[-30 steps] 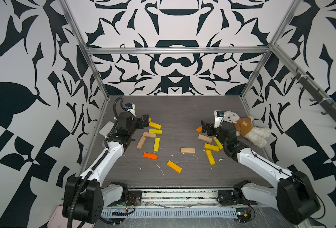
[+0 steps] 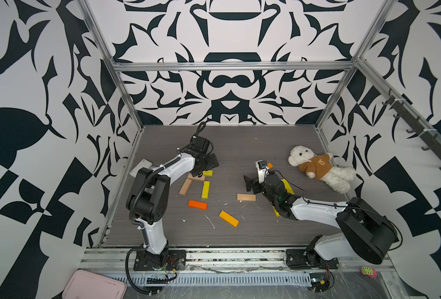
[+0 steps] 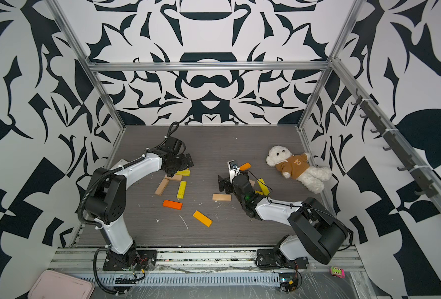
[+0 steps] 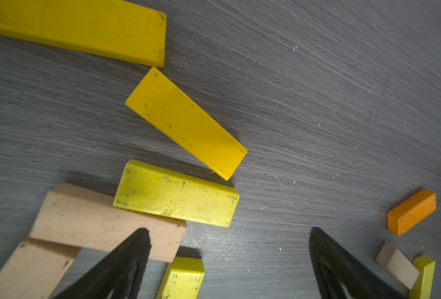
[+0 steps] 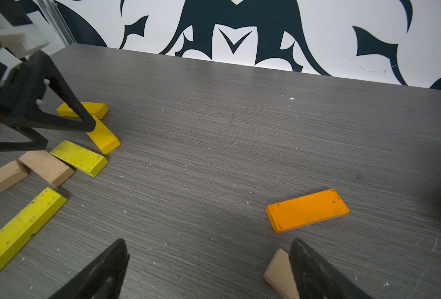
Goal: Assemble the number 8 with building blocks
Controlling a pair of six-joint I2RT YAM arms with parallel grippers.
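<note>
My left gripper stands open above the left group of blocks, nothing between its fingers. Under it lie a lime yellow block, a deeper yellow block and a wooden block. A longer yellow block touches or nearly touches the deeper yellow one. My right gripper is open and empty too, over the table's right half. In the right wrist view an orange block lies flat beyond it, and a wooden block is partly hidden by a finger.
A wooden block, a red-orange block and an amber block lie loose toward the front. A teddy bear rests at the right edge. The table's back middle is bare. My right arm covers part of some yellow blocks on the right.
The left gripper has moved right, over the yellow blocks. The right gripper is further left and nearer the front than a second ago, covering blocks seen then. No block has visibly shifted.
</note>
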